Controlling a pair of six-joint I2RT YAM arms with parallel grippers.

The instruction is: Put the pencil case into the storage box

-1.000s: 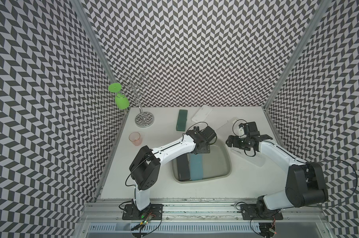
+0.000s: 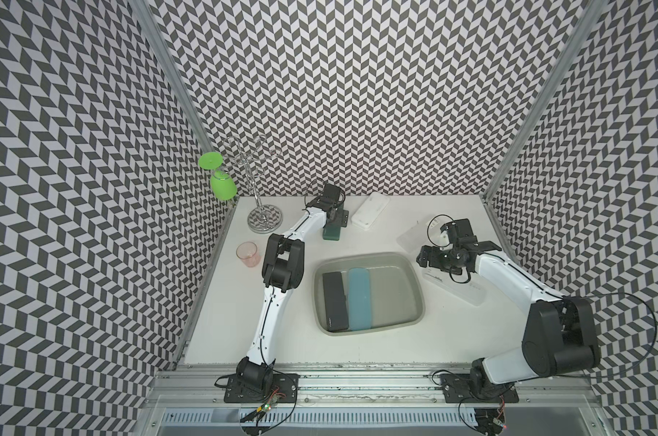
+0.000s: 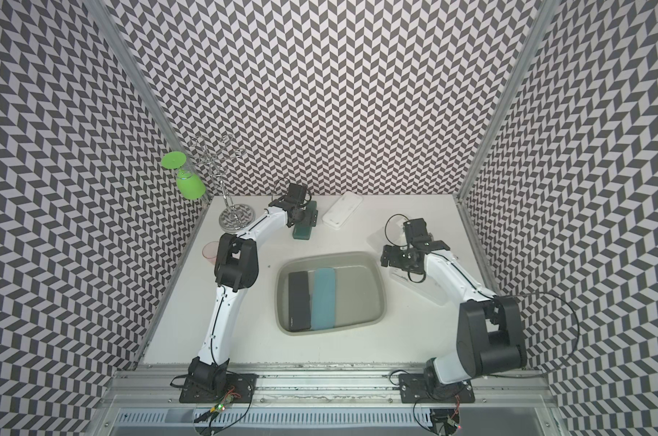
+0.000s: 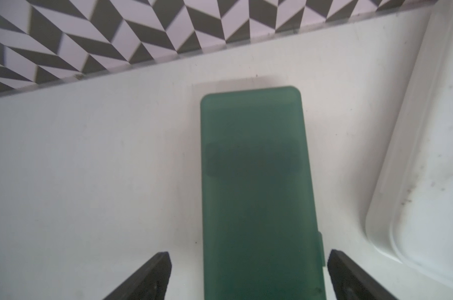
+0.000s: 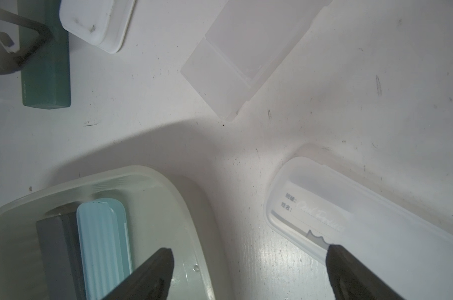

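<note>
A dark green pencil case lies on the table near the back wall. My left gripper is open above it, one finger to each side of the case. The grey-green storage box stands mid-table, with a black case and a blue case side by side in its left half. My right gripper hangs open and empty right of the box, between its rim and a clear pencil case. A white case lies right of the green one; another translucent case lies behind my right gripper.
At the back left stands a metal rack with a green goblet hung on it. A pink glass is beside my left arm. The box's right half is empty, and the front of the table is clear.
My left arm swung from above the storage box back and left to the green case within the second. The right arm has hardly moved.
</note>
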